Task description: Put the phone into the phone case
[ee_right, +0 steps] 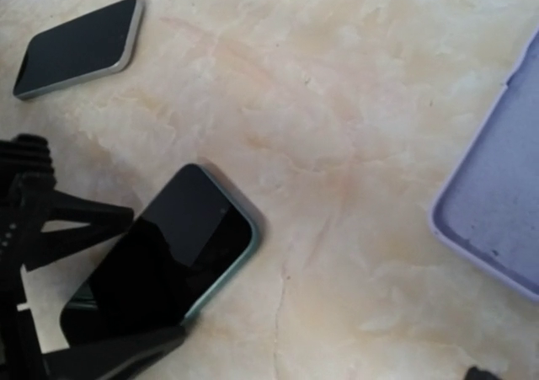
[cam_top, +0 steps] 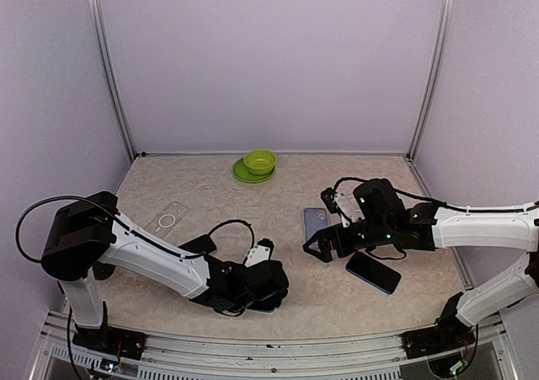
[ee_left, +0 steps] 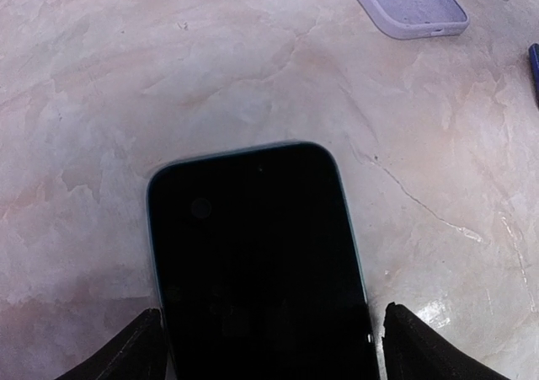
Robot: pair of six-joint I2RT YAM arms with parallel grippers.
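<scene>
A black-screened phone (ee_left: pixel 257 228) with a teal rim lies flat on the table, mostly hidden by my left arm in the top view. My left gripper is down over it, part open, with one finger beside each long edge and a slight gap on the right. Those same fingers (ee_right: pixel 88 224) flank the phone (ee_right: pixel 198 228) in the right wrist view. The lilac phone case (ee_right: pixel 505 186) lies with its hollow side up. Near that case (cam_top: pixel 314 218), my right gripper (cam_top: pixel 327 247) stands open and empty above the table.
A second dark phone (ee_right: pixel 80 47) lies left of the first. Another dark phone (cam_top: pixel 373 272) is below my right arm. A clear case (cam_top: pixel 168 220) sits at the left, and a green bowl (cam_top: pixel 259 162) on a plate stands at the back. The table's middle is free.
</scene>
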